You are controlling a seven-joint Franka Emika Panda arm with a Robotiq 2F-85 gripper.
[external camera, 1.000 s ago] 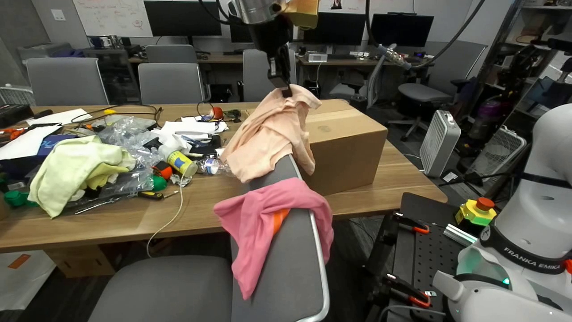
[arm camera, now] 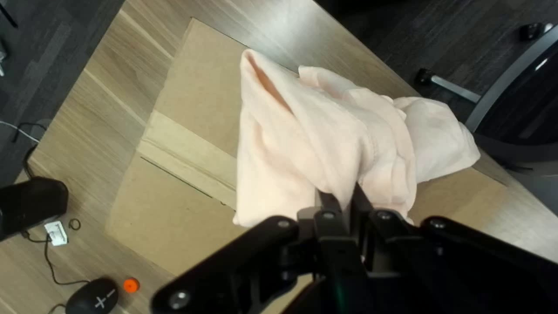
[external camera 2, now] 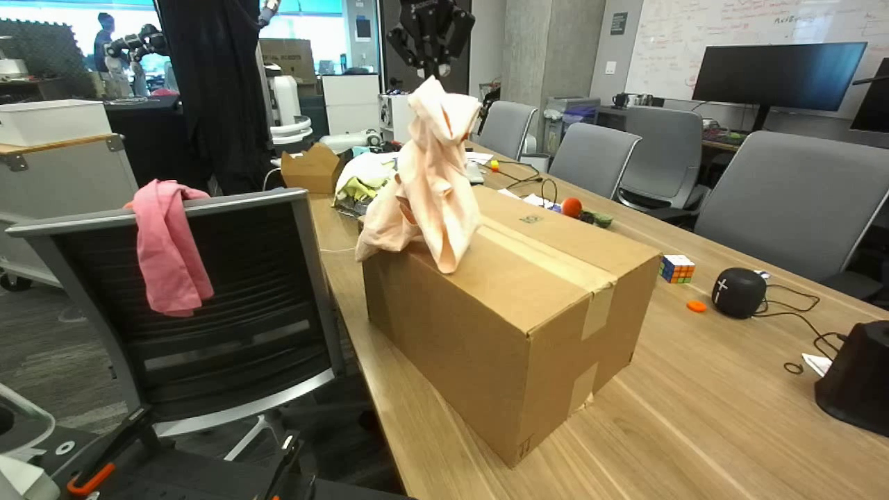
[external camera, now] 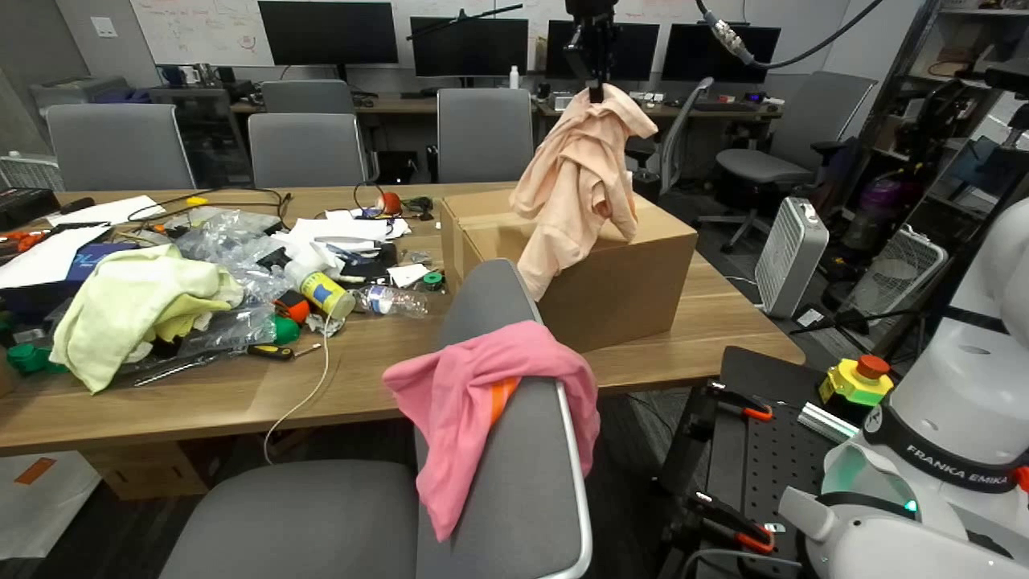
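A peach cloth (external camera: 585,174) hangs in folds from my gripper (external camera: 595,93), which is shut on its upper part. In the first exterior view the cloth (external camera 2: 433,179) drapes down over the near side of the cardboard box (external camera 2: 450,292). From the wrist, the cloth (arm camera: 314,141) spreads below my gripper, covering part of the box top (arm camera: 157,209). A pink cloth (external camera: 463,396) with an orange stripe lies over the backrest of the grey chair (external camera: 506,444). On the cluttered left of the table rests a pale yellow cloth (external camera: 145,299).
Plastic wrap (external camera: 236,256), a yellow can (external camera: 328,294) and several tools crowd the table's left. A Rubik's cube (external camera 2: 677,268) and a black speaker (external camera 2: 739,292) stand beyond the box. The box's taped top (external camera 2: 542,258) is bare toward its near end in the second exterior view.
The gripper has moved up and to the right in the first exterior view, carrying the peach cloth from around the chair back's top over to the box. The pink cloth stays put.
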